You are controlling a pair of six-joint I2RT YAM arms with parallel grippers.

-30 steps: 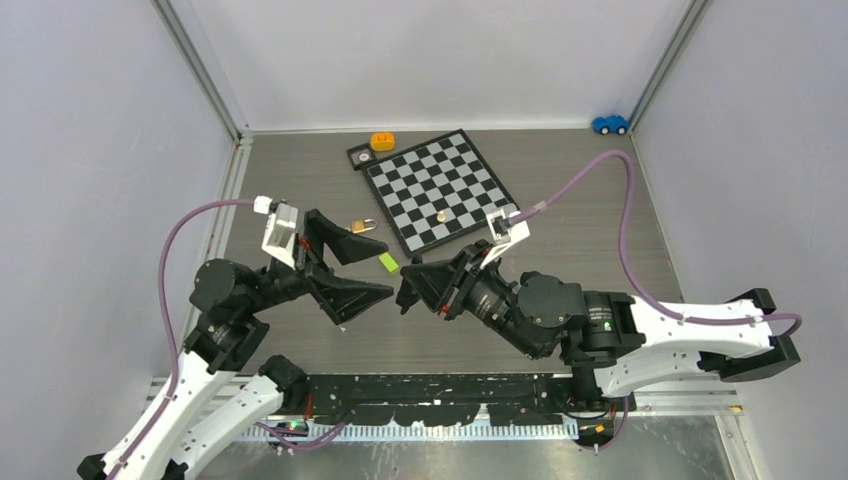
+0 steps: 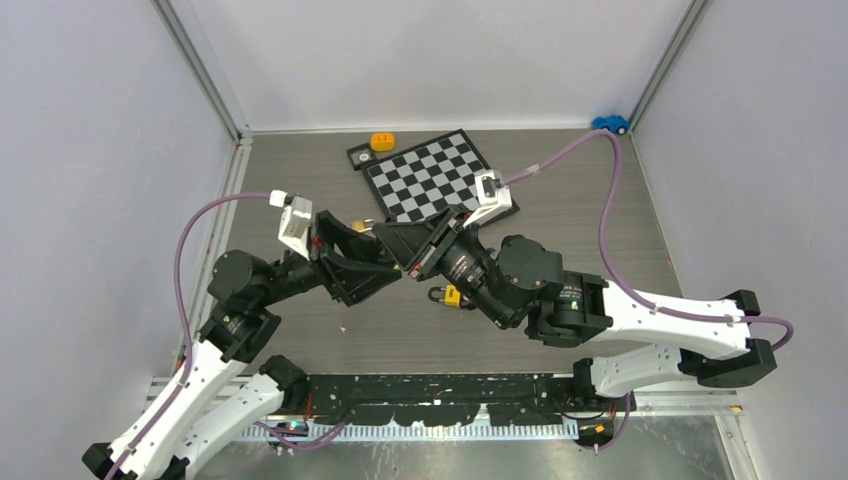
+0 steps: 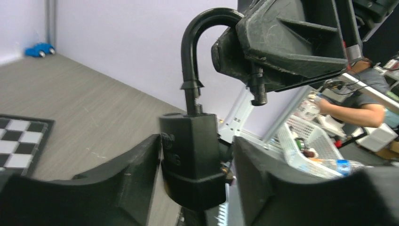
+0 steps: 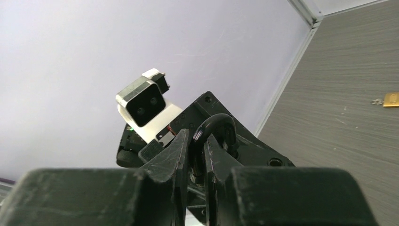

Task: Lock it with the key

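Note:
In the left wrist view, a black padlock [image 3: 190, 150] hangs body down from its curved shackle, which my right gripper is shut on. In the right wrist view the shackle [image 4: 211, 125] rises between that gripper's fingers. My left gripper [image 2: 360, 265] is part open, its blurred fingers to either side of the padlock body, close to it; whether they touch is unclear. In the top view the two grippers meet at the middle and hide most of the padlock. I cannot make out a key.
A chessboard [image 2: 430, 175], orange block [image 2: 382, 142], small black square item [image 2: 361, 156] and blue car [image 2: 610, 125] lie at the back. A brass padlock [image 4: 391, 100] and a yellow-black padlock [image 2: 451, 297] lie beneath the arms. The floor's right side is mostly clear.
My right gripper has moved up and left in the top view with the padlock, into my left gripper, which has shifted slightly right and whose fingers now surround it.

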